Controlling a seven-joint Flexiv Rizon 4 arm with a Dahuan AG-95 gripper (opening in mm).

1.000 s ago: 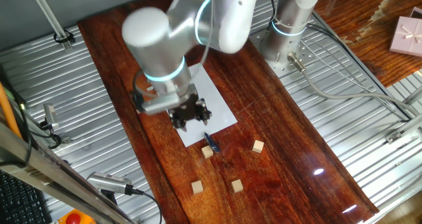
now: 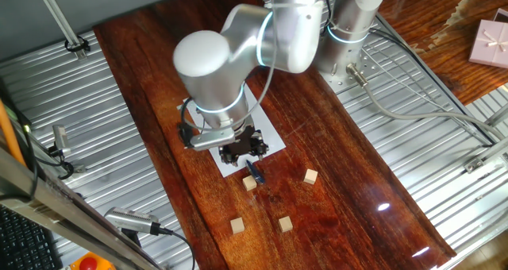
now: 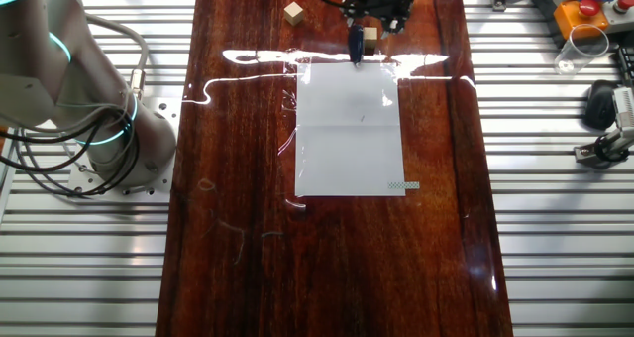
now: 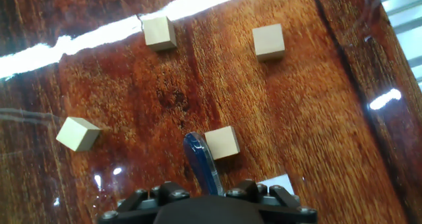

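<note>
A dark blue pen-like object (image 2: pixel 254 171) (image 4: pixel 200 159) lies on the wooden table, one end by the edge of a white paper sheet (image 3: pixel 347 154). Close against its side sits a pale wooden cube (image 4: pixel 222 143) (image 2: pixel 249 183). My gripper (image 2: pixel 244 153) hovers over the paper's near end, just short of the blue object. Along the bottom of the wrist view its fingers (image 4: pixel 155 196) stand apart, and the blue object shows in line with the gap. It looks open, with nothing visibly gripped; the blue object's near end is hidden behind the gripper body in the wrist view.
Several more wooden cubes lie spread out: one (image 2: pixel 310 176) to the right, two others (image 2: pixel 237 225) (image 2: pixel 286 224) farther from the paper. A small checkered strip (image 3: pixel 404 185) rests at the paper's corner. Beyond the paper, the table (image 3: pixel 327 268) is bare.
Over the last second my gripper has moved right in the exterior view and slightly down, toward the blue object. Over the last second it has shifted only a little. The cubes and blue object have stayed put.
</note>
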